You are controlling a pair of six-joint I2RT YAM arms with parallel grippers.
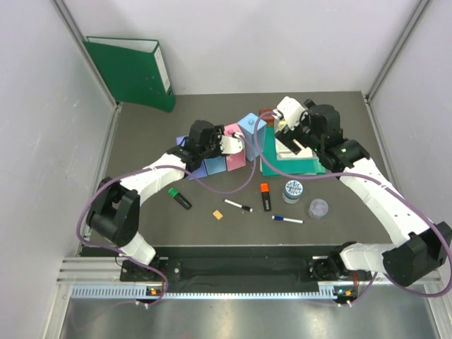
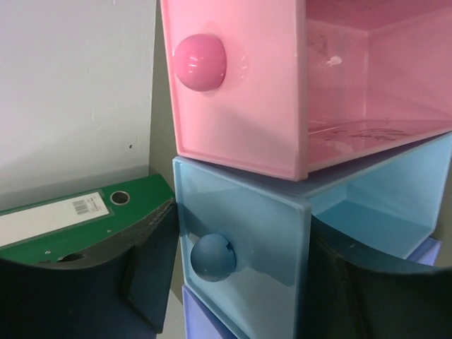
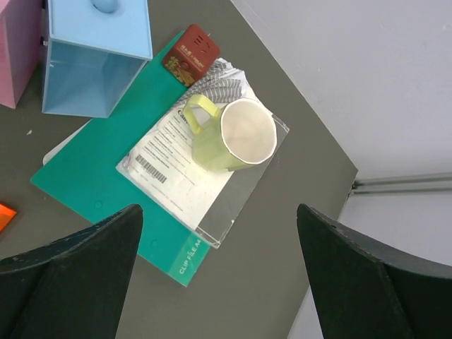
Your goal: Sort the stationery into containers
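Observation:
A row of purple, blue and pink drawer-like boxes runs across the table's middle. In the left wrist view, a light blue box (image 2: 244, 226) with a round knob stands between the fingers of my left gripper, which is part open; whether both fingers press on it is unclear. The pink box (image 2: 240, 92) adjoins it. My right gripper is open and empty over the green file side. Loose on the table lie a green-capped highlighter (image 1: 181, 198), a black marker (image 1: 239, 205), an orange-capped highlighter (image 1: 265, 197), a blue-capped marker (image 1: 287, 219) and a yellow eraser (image 1: 217, 215).
A pale green mug (image 3: 205, 145) stands upright on papers over the green folder (image 3: 92, 169), beside a brown tin (image 3: 191, 55). A jar (image 1: 292, 191) and a clear cup (image 1: 318, 208) stand in front. A green binder (image 1: 134, 74) leans at back left.

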